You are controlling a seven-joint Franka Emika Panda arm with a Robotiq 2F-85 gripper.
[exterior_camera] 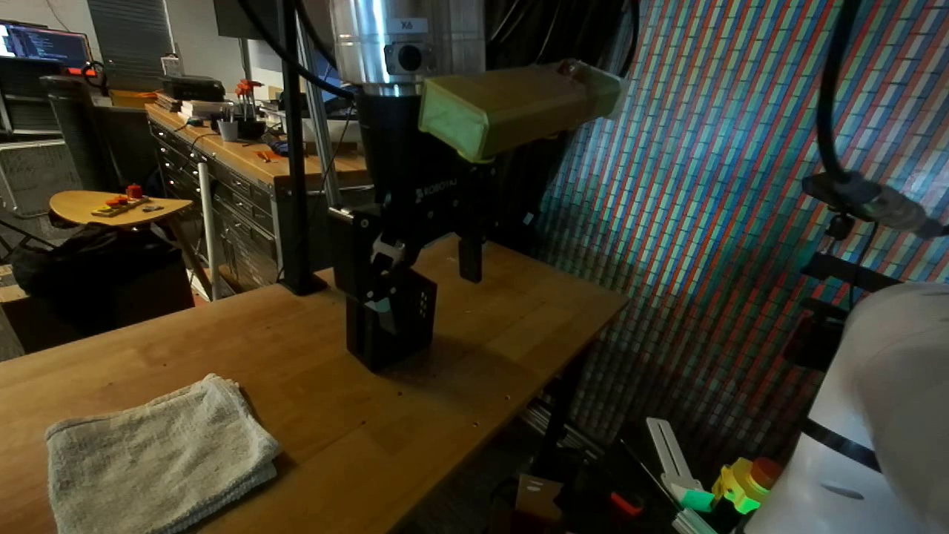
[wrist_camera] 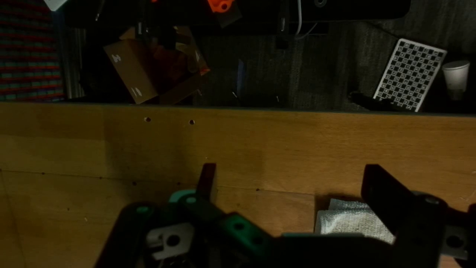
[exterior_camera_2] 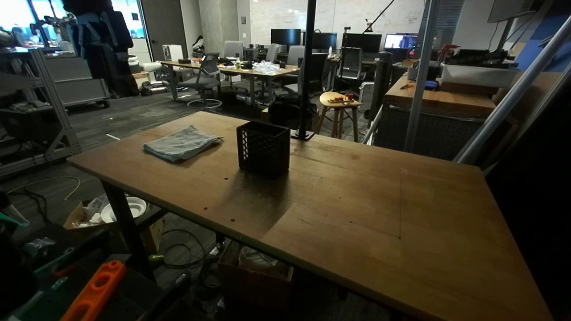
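My gripper [exterior_camera: 431, 283] hangs over the table in exterior view 1, its fingers wide apart and nothing seen between them. The wrist view also shows the gripper open. Behind it in exterior view 1, and partly covered by one finger, stands a black crate [exterior_camera: 416, 325] with holes in its walls. Exterior view 2 shows this crate [exterior_camera_2: 263, 150] upright on the tabletop, with the gripper at the upper left in that view. A folded grey towel [exterior_camera: 160, 454] lies flat on the table, apart from the crate. Part of the towel [wrist_camera: 350, 223] shows near one finger in the wrist view.
The wooden table [exterior_camera_2: 374, 214] is bare apart from crate and towel, with wide free room on the right in exterior view 2. A black post [exterior_camera_2: 306, 80] rises at the table's edge behind the crate. Boxes and clutter lie on the floor below.
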